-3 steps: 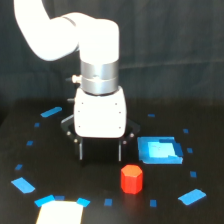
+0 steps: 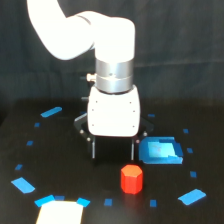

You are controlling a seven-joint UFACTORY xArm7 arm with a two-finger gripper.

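A red block (image 2: 131,179) with a hexagonal outline rests on the dark table, right of the middle and toward the front. My gripper (image 2: 113,150) hangs open, its two fingers spread apart with only the dark background showing between them. It is higher in the picture than the block and a little to its left; the right finger (image 2: 132,148) appears almost directly above the block. No contact between them shows. Its height over the table is hard to judge.
A blue square tray (image 2: 146,151) with a lighter inside lies to the right of the gripper. A cream-coloured object (image 2: 60,212) is cut off by the bottom edge at left. Flat blue marks dot the dark surface, and a light blue strip (image 2: 192,197) lies at right.
The arm and gripper have shifted to the right, toward the block and tray. The gripper stays open, and the red block and tray have not moved.
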